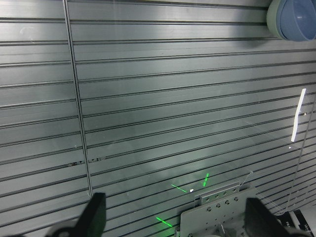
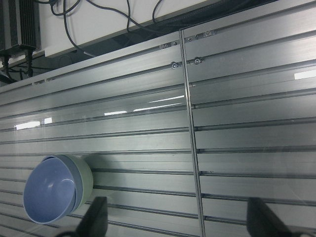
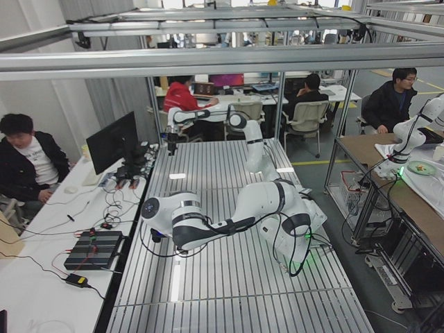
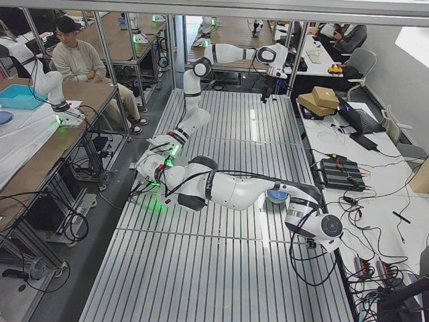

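Observation:
Nested blue and pale green bowls (image 2: 52, 190) (image 1: 296, 17) lie on the slatted metal table (image 4: 201, 282); the camera right view shows them partly behind an arm. My left gripper is high above the table, with the bowls at the top right of its view. Its fingers stand wide apart with nothing between them. My right gripper is also open and empty, with the bowls to the lower left in its view.
A white side desk (image 3: 41, 298) with cables, a monitor (image 3: 114, 142) and black boxes (image 3: 94, 250) borders the table. Metal frame beams cross overhead. Most of the slatted surface is bare.

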